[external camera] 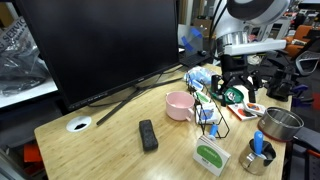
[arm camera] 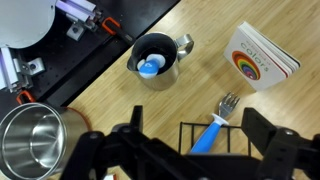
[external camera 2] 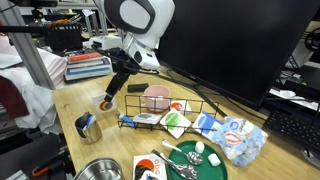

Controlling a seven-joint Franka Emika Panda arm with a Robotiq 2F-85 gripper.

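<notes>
My gripper hangs open above the table, its two black fingers wide apart and nothing held. Below it in the wrist view, a metal cup [arm camera: 164, 78] holds a thing with a blue end [arm camera: 150, 67]. To the cup's right stands a white book with a rainbow print [arm camera: 262, 55]. A blue-handled fork [arm camera: 207, 138] lies at the black wire rack [arm camera: 181, 135], partly under the gripper. In exterior view 1 the gripper [external camera: 236, 90] is behind the cup [external camera: 253, 165] and the book [external camera: 211, 155].
A steel pot [external camera: 283, 124] stands near the cup. The pink bowl [external camera: 180, 106] sits behind the rack, and the green plate [external camera 2: 192, 166] with utensils lies in front of it. A black remote [external camera: 148, 136] rests farther left. Bare table [external camera: 95, 150] surrounds the remote.
</notes>
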